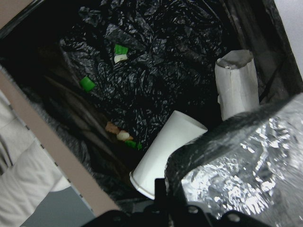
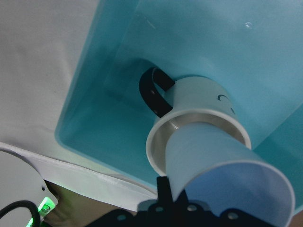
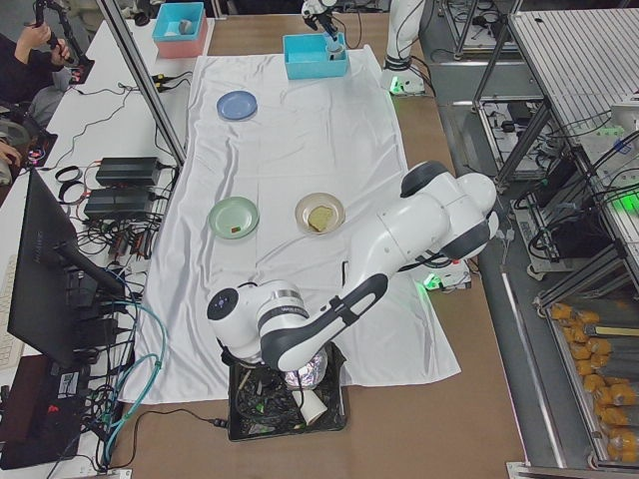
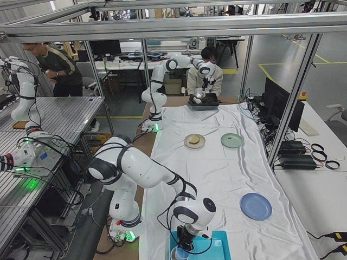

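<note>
My left gripper is shut on a crumpled foil item [image 1: 241,175], held over the black-lined bin [image 1: 142,52]. In the bin lie a white cup [image 1: 165,146], a crumpled paper cup [image 1: 236,87] and small green and brown scraps. My right gripper is shut on a pale blue cup [image 2: 208,146], tipped at the mouth of a white mug [image 2: 194,94] with a black handle, inside the blue tub [image 2: 94,94].
A blue plate [image 4: 256,207], a green plate [image 4: 232,140] and a beige plate [image 4: 194,142] with a food piece lie on the white cloth. The cloth's middle holds the green and beige plates.
</note>
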